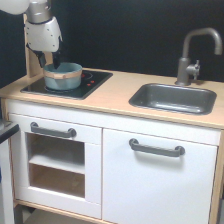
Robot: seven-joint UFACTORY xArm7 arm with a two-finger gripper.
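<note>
A blue-green pot (pixel 63 77) stands on the black stovetop (pixel 92 81) at the left of the toy kitchen's counter. My gripper (pixel 50 63) hangs down over the pot's left side, its dark fingertips at the height of the rim. The white arm (pixel 42 36) above it comes in from the upper left. How far apart the fingers are does not show clearly at this size, nor whether they touch the pot.
A metal sink (pixel 173 98) with a tall faucet (pixel 187 62) takes up the right of the counter. Bare wooden countertop (pixel 117 92) lies between stovetop and sink. Below are a closed white cabinet door (pixel 157 178) and an oven door (pixel 58 160) with a window.
</note>
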